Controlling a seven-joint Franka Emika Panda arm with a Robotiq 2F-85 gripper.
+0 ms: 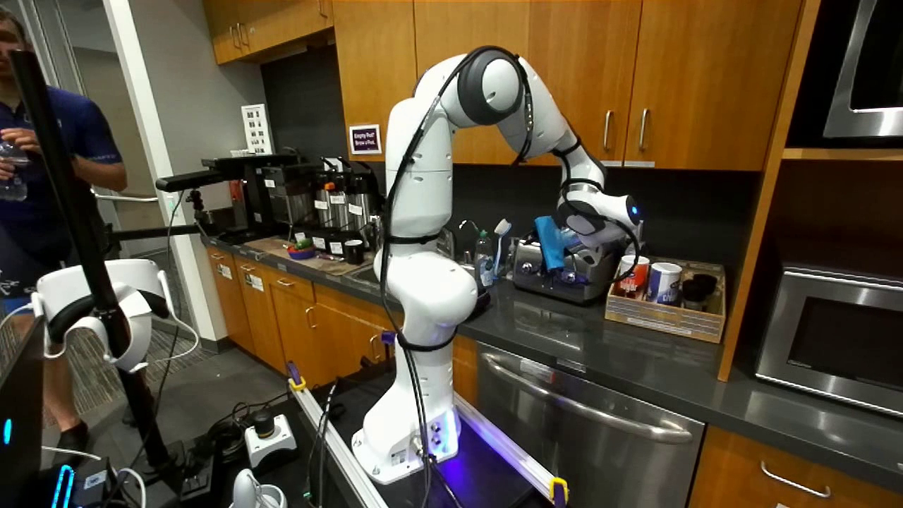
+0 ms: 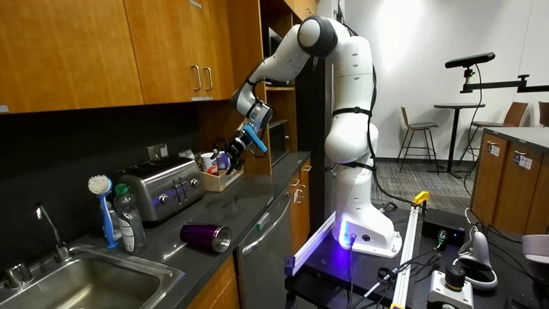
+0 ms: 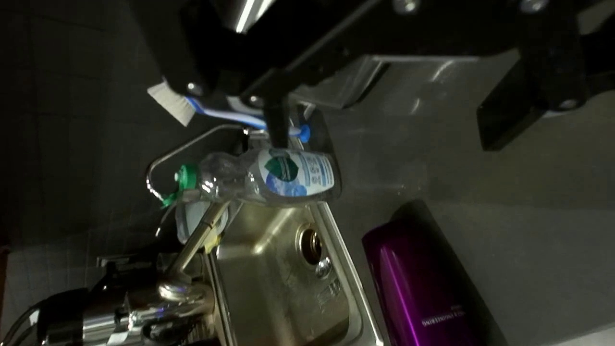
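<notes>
In the wrist view my gripper is open, its two black fingers (image 3: 510,118) wide apart with nothing held between them. It hangs above the counter near the toaster (image 2: 164,186) and the box in exterior view 2. A shiny purple tumbler (image 2: 198,236) lies on its side on the counter between toaster and sink, apart from the gripper. The clear soap bottle (image 3: 302,173) with a green cap stands beside the sink, partly in line with one finger in the wrist view. A blue-and-white dish brush (image 2: 107,216) stands upright beside the bottle.
The steel sink (image 2: 164,275) with its faucet (image 2: 49,226) lies beyond the bottle. A cardboard box (image 1: 669,318) holding canisters (image 1: 665,283) stands right of the toaster. Wooden cabinets (image 1: 584,85) hang above. The counter in front of the toaster has the purple tumbler lying on it.
</notes>
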